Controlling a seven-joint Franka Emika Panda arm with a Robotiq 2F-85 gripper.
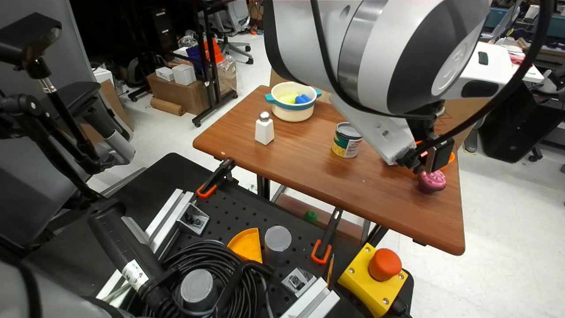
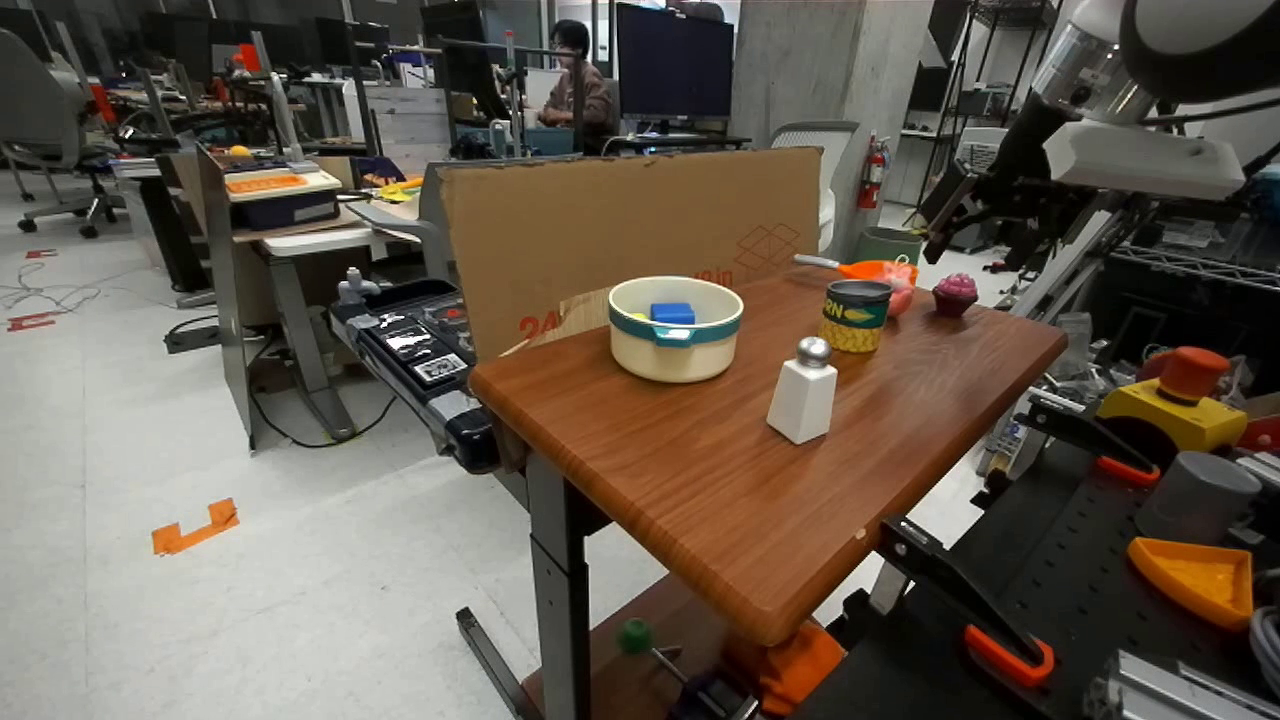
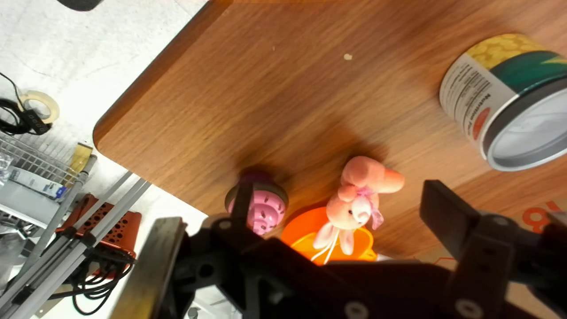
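My gripper is open above the table's right part, its black fingers wide apart with nothing held. Below it, in the wrist view, a pink plush toy lies by an orange strainer-like item. A pink-topped cupcake stands left of the plush, partly behind a finger. The corn can is to the right, clear of the gripper. Exterior view 2 shows a white shaker and a cream pot with a blue block inside.
The wooden table has bare room along its near side. A cardboard panel stands behind it. Clamps grip the near edge, and a yellow box with a red button sits on the black cart.
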